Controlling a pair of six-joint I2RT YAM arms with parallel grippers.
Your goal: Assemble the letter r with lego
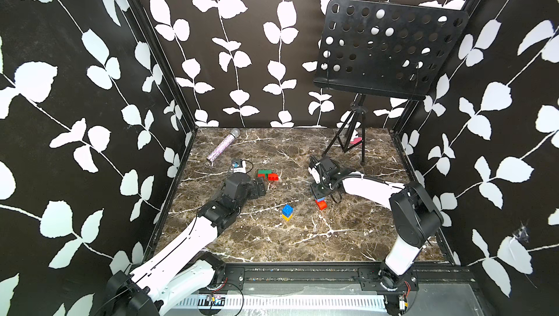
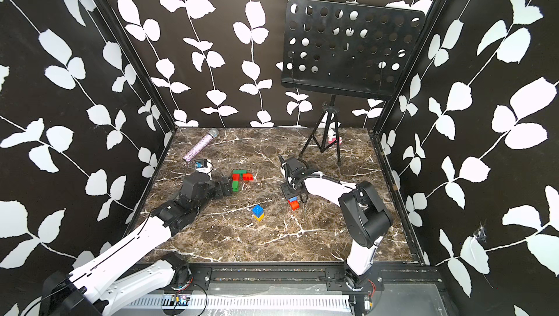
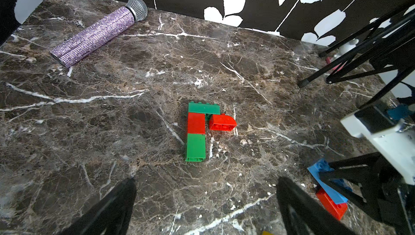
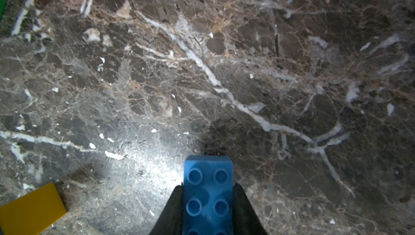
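In the left wrist view, a green brick (image 3: pixel 204 107) tops a column of a red brick (image 3: pixel 196 123) and a lower green brick (image 3: pixel 195 147). A curved red brick (image 3: pixel 222 122) sits under the top's right end; whether it is joined cannot be told. My left gripper is open and empty, before this shape. At centre right, the fingers of my right gripper flank a blue brick (image 4: pixel 208 191), close against both sides; firm grip cannot be told. A red brick (image 3: pixel 332 203) is against that blue brick's lower side.
Another blue brick (image 1: pixel 287 209) rests with a yellow brick (image 1: pixel 286 218) at front centre. A glittery microphone (image 1: pixel 223 145) lies at the back left. The black stand's legs (image 1: pixel 363 141) occupy the back right. The front of the table is mostly clear.
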